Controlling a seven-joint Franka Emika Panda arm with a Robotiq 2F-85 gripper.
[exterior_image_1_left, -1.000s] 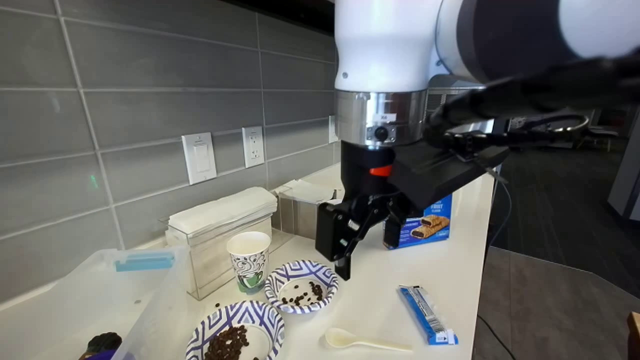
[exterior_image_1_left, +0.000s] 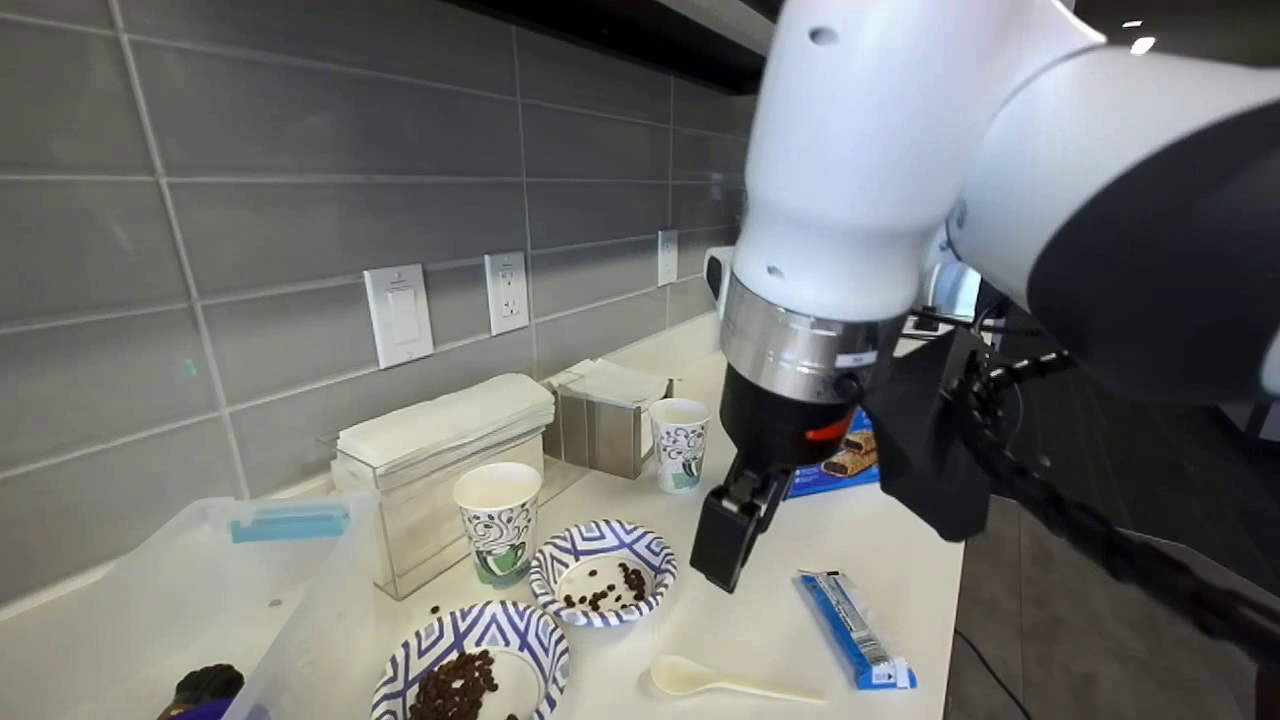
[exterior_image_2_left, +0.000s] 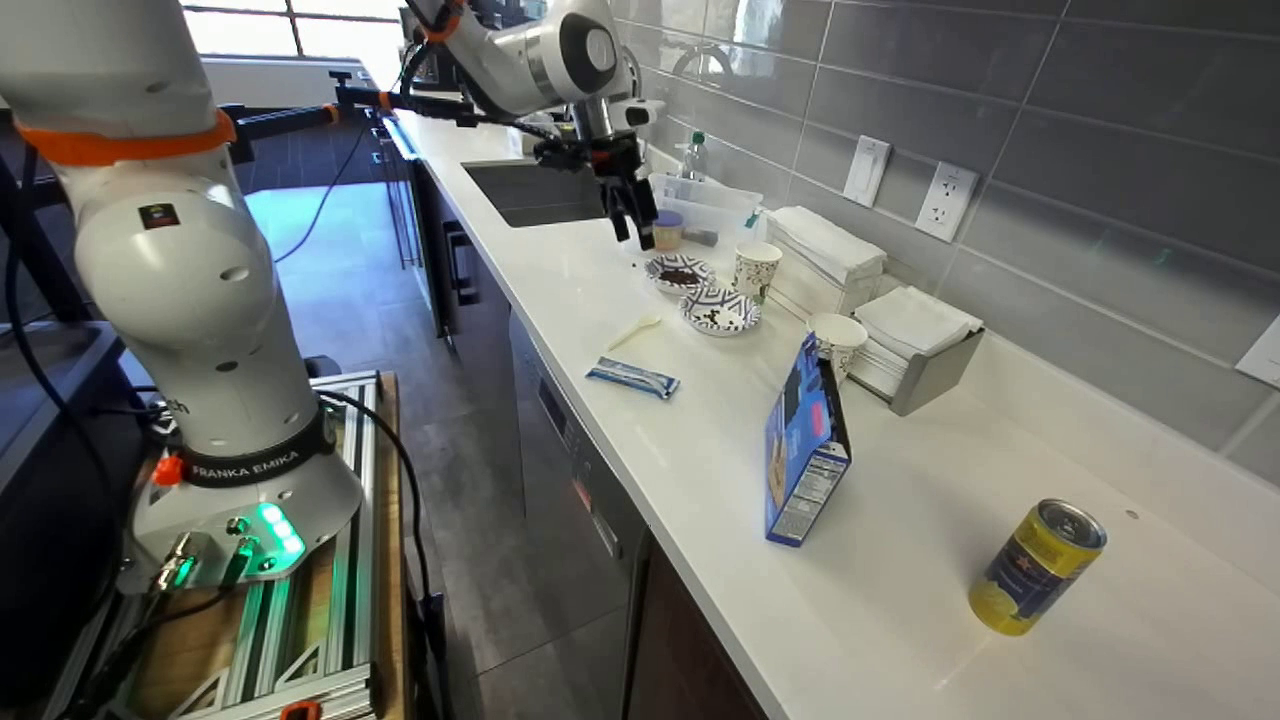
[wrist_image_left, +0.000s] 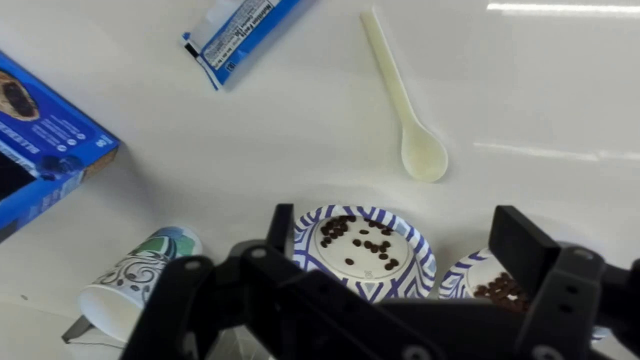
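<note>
My gripper is open above the counter, its two fingers spread wide with nothing between them. Below it in the wrist view sits a patterned paper bowl (wrist_image_left: 366, 273) with scattered coffee beans on its bottom. A second bowl (exterior_image_1_left: 516, 630), holding a thicker pile of beans, stands beside the first. On bare counter in front of the bowls lies a cream plastic spoon (wrist_image_left: 423, 153), clear of the fingers. The blue wrapped bar (exterior_image_1_left: 854, 630) rests flat near the counter edge. A blue snack box (exterior_image_2_left: 806, 444) stands farther along.
Two paper cups (exterior_image_1_left: 499, 522) and napkin holders (exterior_image_1_left: 450, 492) line the wall side. A clear plastic bin (exterior_image_1_left: 258, 600) is at one end, near the sink (exterior_image_2_left: 534, 192). Toward the other end stands a yellow can (exterior_image_2_left: 1036, 566), with open counter around it.
The arm has shifted and turned in exterior view 1; its gripper has swung slightly right, uncovering the rear cup and hiding more of the box. The counter objects look unmoved.
</note>
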